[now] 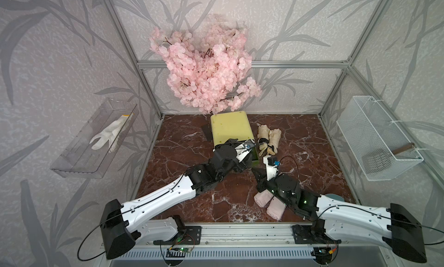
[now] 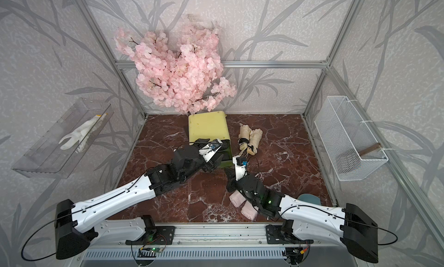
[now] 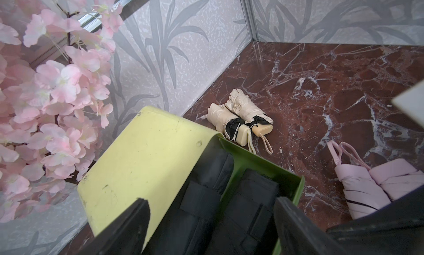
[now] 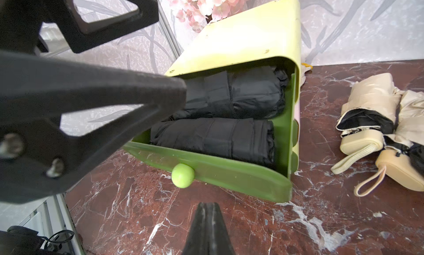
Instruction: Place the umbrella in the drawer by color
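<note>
Two rolled black umbrellas lie side by side in the partly open green drawer [image 4: 238, 179] under the yellow cabinet top [image 4: 247, 34]: a front one [image 4: 220, 137] and a rear one [image 4: 251, 93]. My right gripper is shut with nothing between its fingers. It sits below and in front of the drawer's light-green knob [image 4: 182, 175], which is outside the fingers. In the left wrist view my left gripper is open above the drawer, its fingers spread wide over the umbrellas. Its fingertips show no hold on anything.
Two cream umbrellas [image 1: 268, 139] lie right of the cabinet, and two pink ones [image 1: 270, 204] near the table's front. Pink blossoms [image 1: 208, 68] hang behind. A wire basket [image 1: 379, 137] and a clear bin [image 1: 94, 142] flank the table. The right side of the table is open.
</note>
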